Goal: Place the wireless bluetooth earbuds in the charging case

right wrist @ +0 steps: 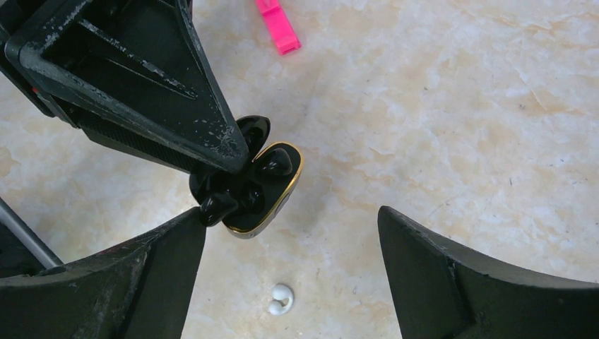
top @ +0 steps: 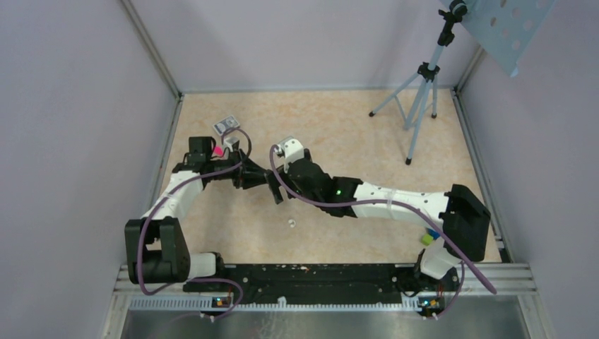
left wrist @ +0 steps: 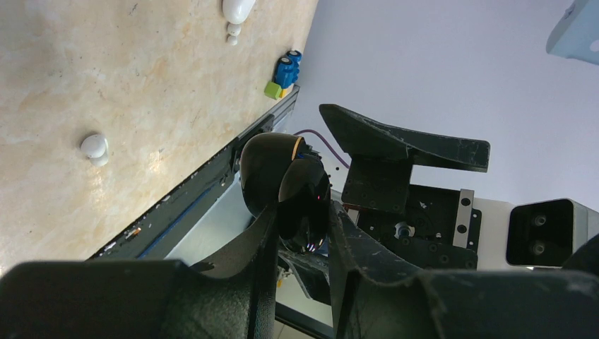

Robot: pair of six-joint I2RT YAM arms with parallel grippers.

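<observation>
My left gripper is shut on the black glossy charging case (right wrist: 277,201), a gold-rimmed case held above the table. In the right wrist view the case faces me open, with dark rounded shapes inside; whether these are earbuds or empty hollows I cannot tell. A left finger (right wrist: 152,106) covers part of it. My right gripper stands open, nothing between its fingers, with the case just beyond its left fingertip. On the table below lies a small white piece (right wrist: 281,299), round-headed and possibly an earbud. A larger white object (left wrist: 239,8) appears at the top of the left wrist view.
Pink clip-like object (right wrist: 279,28) and a grey patterned box (top: 226,126) lie near the left arm. Blue toy piece (left wrist: 286,69) and green block (left wrist: 273,90) sit by the right front edge. A tripod (top: 424,92) stands at the back right.
</observation>
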